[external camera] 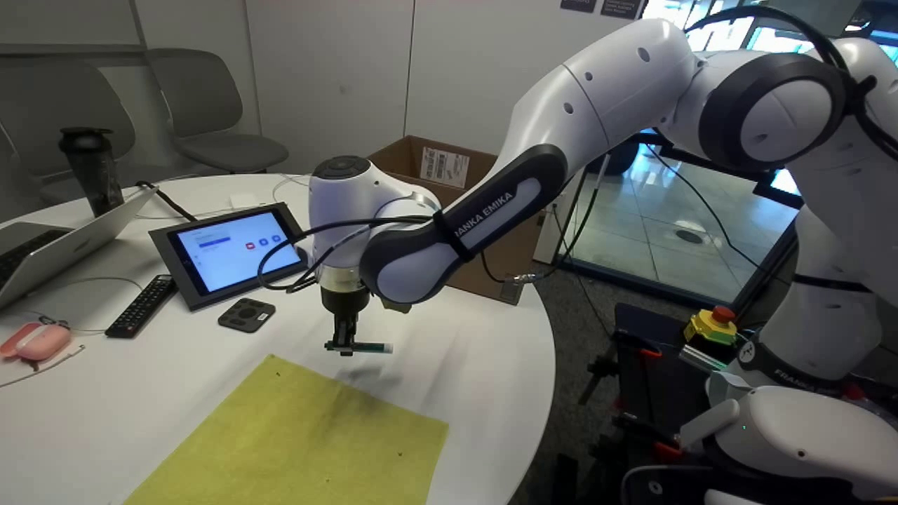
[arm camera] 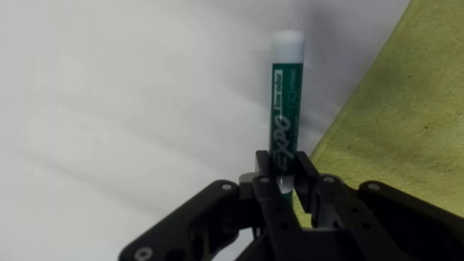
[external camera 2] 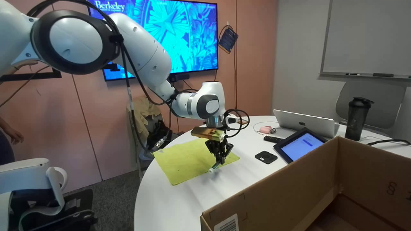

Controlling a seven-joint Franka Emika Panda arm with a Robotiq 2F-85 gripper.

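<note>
A green Expo marker [arm camera: 285, 100] with a white end is pinched between the black fingers in the wrist view. My gripper is shut on it near one end, so most of the barrel sticks out ahead. In the first exterior view the marker [external camera: 372, 346] hangs roughly level above the white table, with the gripper [external camera: 343, 345] at its left part. A yellow cloth [external camera: 311, 429] lies flat just in front of it. From the other side, the marker's white tip [external camera 2: 211, 170] shows below the gripper [external camera 2: 219, 162].
A tablet on a stand [external camera: 236, 248], a black puck-like device [external camera: 246, 315] and a remote [external camera: 142, 306] lie to the left. Behind the arm stands an open cardboard box [external camera: 488, 244]. A laptop [external camera: 76, 236] and a dark bottle [external camera: 91, 172] are farther left.
</note>
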